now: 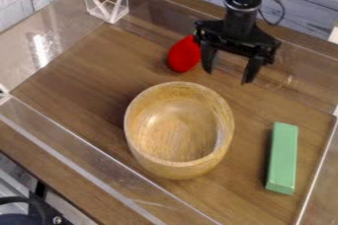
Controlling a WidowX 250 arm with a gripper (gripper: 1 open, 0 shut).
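Observation:
My gripper hangs from the black arm at the upper middle, open, its fingers just right of a red object, partly behind or beside it. A wooden bowl stands in the lower middle. A green block lies at the lower right.
The wooden tabletop is clear on the left. Clear plastic walls edge the workspace on the left, back and front.

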